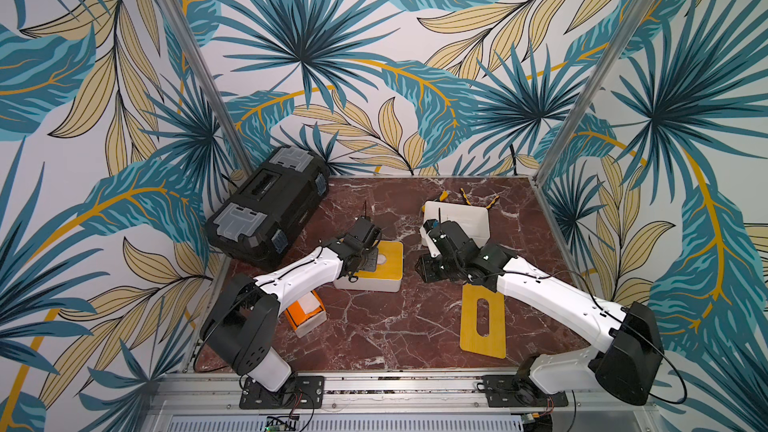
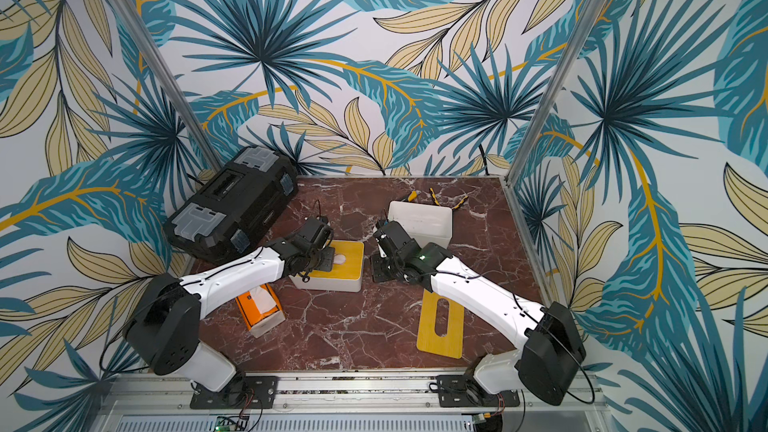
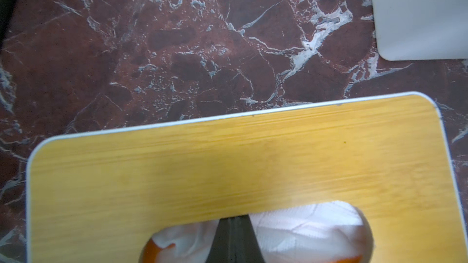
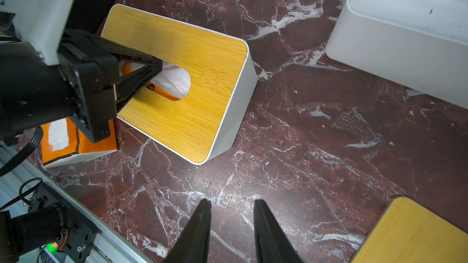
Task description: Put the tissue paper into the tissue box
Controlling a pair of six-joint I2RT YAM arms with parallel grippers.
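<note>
A white tissue box (image 4: 236, 117) with a yellow wooden lid (image 3: 204, 165) stands left of the table's middle. Through the lid's oval slot, white tissue (image 3: 312, 226) and bits of orange packaging show inside. My left gripper is shut, its fingertips at the slot's far edge against or just above the tissue; whether any tissue is pinched between them cannot be seen. An orange tissue pack (image 1: 305, 312) with a white top lies nearer the front left. My right gripper hangs open over bare table right of the box, empty between its fingers.
An open white box (image 2: 420, 222) stands at the back right. A loose yellow slotted lid (image 1: 483, 324) lies at the front right. The black toolbox (image 1: 268, 204) fills the back left. Bare marble lies between the tissue box and the loose lid.
</note>
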